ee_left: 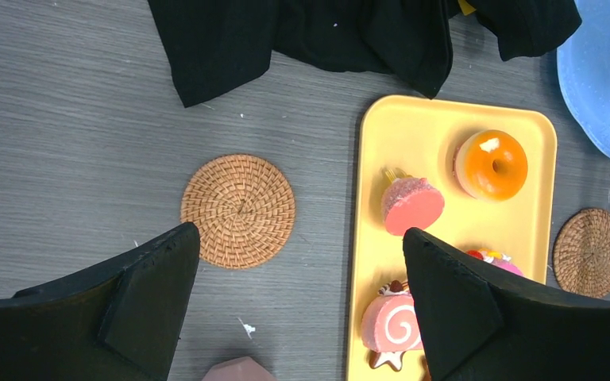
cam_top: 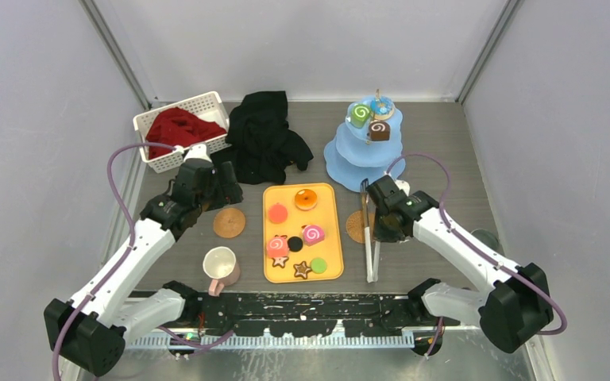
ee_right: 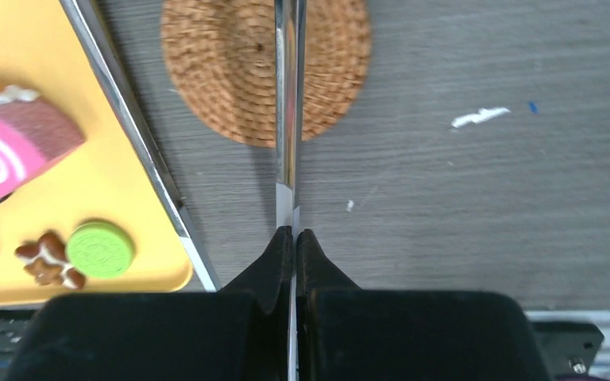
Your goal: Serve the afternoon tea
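Observation:
In the right wrist view, my right gripper is shut on one arm of the long metal tongs (ee_right: 289, 103) with white handles. From above, the tongs (cam_top: 368, 258) lie lengthwise just right of the yellow tray (cam_top: 277, 274), over a woven coaster (cam_top: 354, 228). The tray holds a glazed donut (cam_top: 306, 198), pink roll cakes (cam_top: 313, 233), a green round sweet (cam_top: 318, 265) and star cookies (cam_top: 302, 270). My left gripper hangs open and empty near the left coaster (ee_left: 238, 211). A tiered blue stand (cam_top: 343, 163) carries cakes (cam_top: 379, 130) and a blue donut (cam_top: 381, 106).
A pink mug (cam_top: 221, 266) stands at the front left. Behind are a white basket (cam_top: 206, 103) with red cloth (cam_top: 179, 131) and a heap of black cloth (cam_top: 266, 135). Table at the far right is mostly bare.

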